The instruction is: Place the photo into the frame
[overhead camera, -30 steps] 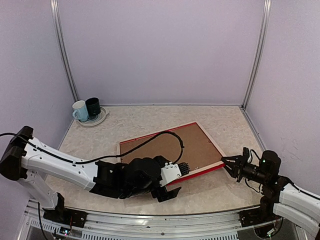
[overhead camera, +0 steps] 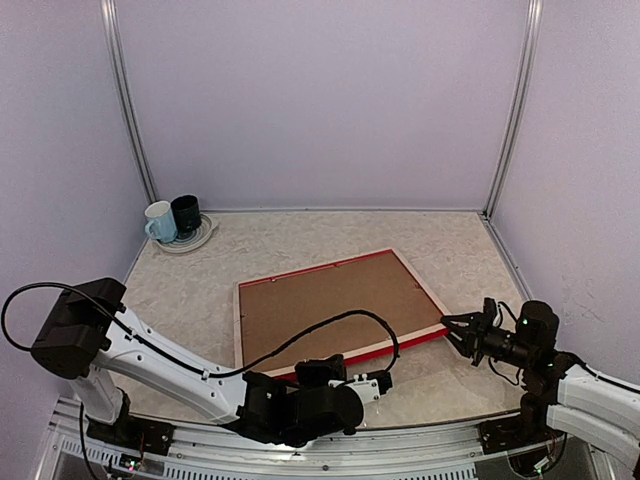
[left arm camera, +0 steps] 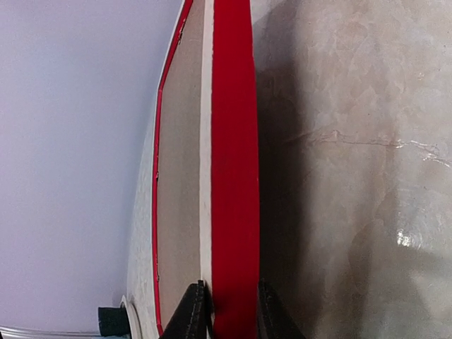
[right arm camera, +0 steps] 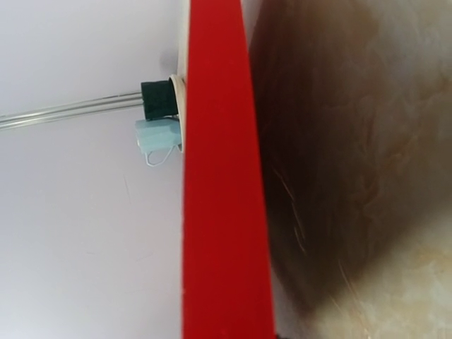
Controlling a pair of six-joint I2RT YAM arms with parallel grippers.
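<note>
The frame lies back side up, brown board showing, red and white edges, tilted on the table. In the top view my right gripper is shut on its near right corner; its red rim fills the right wrist view. My left gripper is at the near edge, part open, with fingertips either side of the red rim; contact is hard to tell. The left arm hides part of that edge in the top view. I see no photo.
A light blue mug and a black mug stand on a saucer at the back left. The table is otherwise clear along the back. Walls close in the back and both sides.
My left arm has moved down toward the front edge of the frame and a little right. The right arm has stayed in place; the frame has shifted very slightly.
</note>
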